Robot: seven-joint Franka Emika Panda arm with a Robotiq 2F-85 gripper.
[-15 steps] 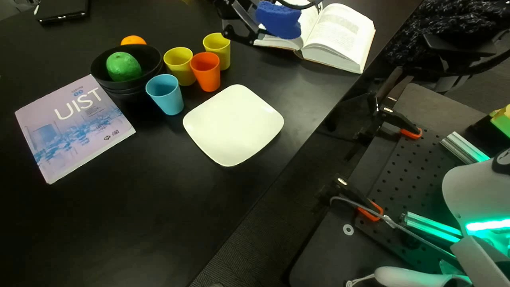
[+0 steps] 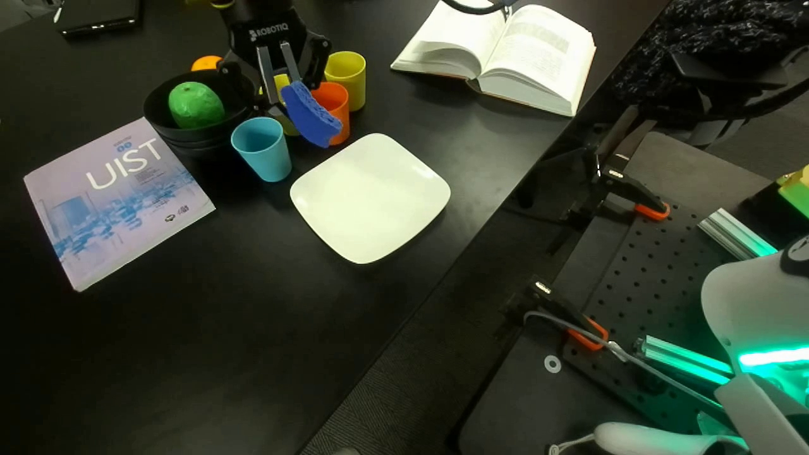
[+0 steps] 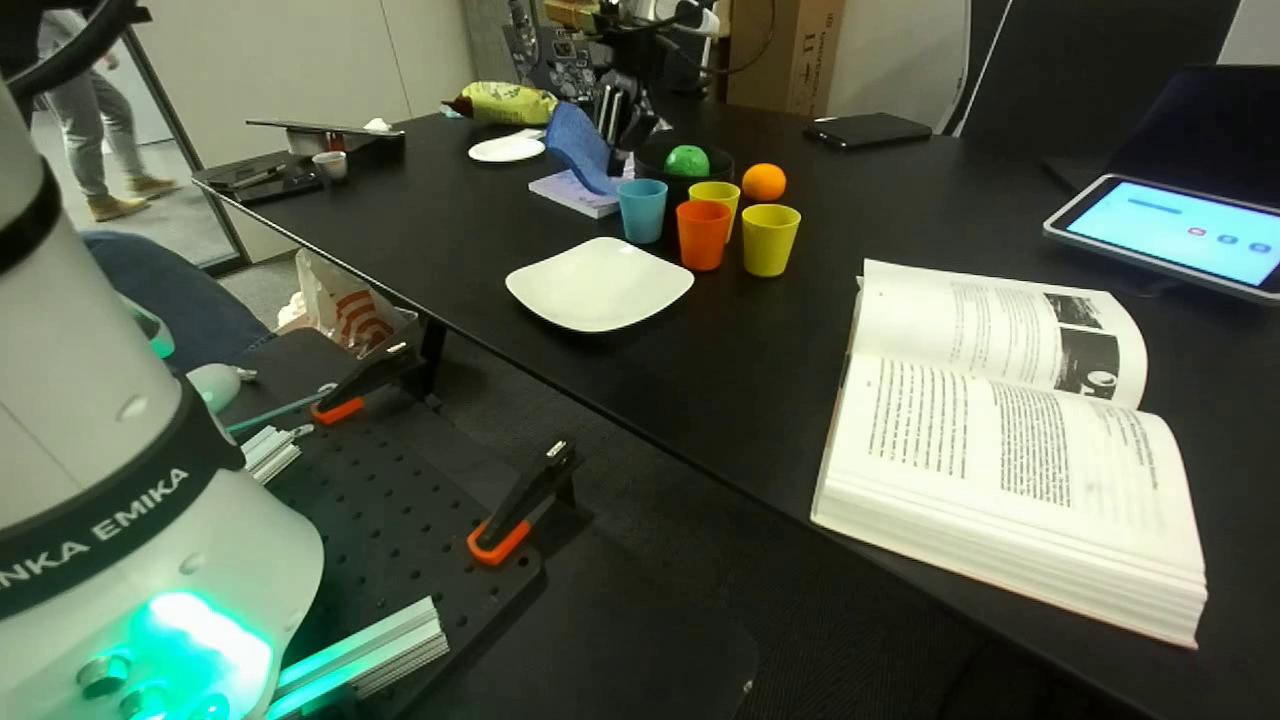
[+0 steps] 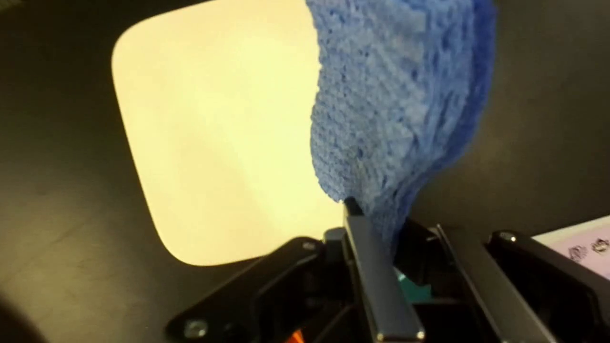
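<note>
A blue sponge (image 2: 311,114) is pinched by one end in my gripper (image 2: 288,82), which is shut on it. Its free end hangs out past the fingertips, towards the white square plate (image 2: 370,198). In the wrist view the sponge (image 4: 394,85) covers the right side of the plate (image 4: 223,131). The second exterior view has the sponge (image 3: 581,149) held up in the air behind the plate (image 3: 600,286), which lies bare on the table. How high the sponge is above the cups cannot be told exactly.
Close to the gripper stand a blue cup (image 2: 262,148), an orange cup (image 2: 334,114), two yellow cups (image 2: 347,78) and stacked black bowls (image 2: 163,121) holding a green fruit (image 2: 196,105). A UIST booklet (image 2: 117,197) and an open book (image 2: 497,53) lie farther out. The near table is clear.
My gripper has carried the sponge from over the open book leftwards to above the cups. The sponge now points down towards the plate. Cups, bowls and plate have stayed put.
</note>
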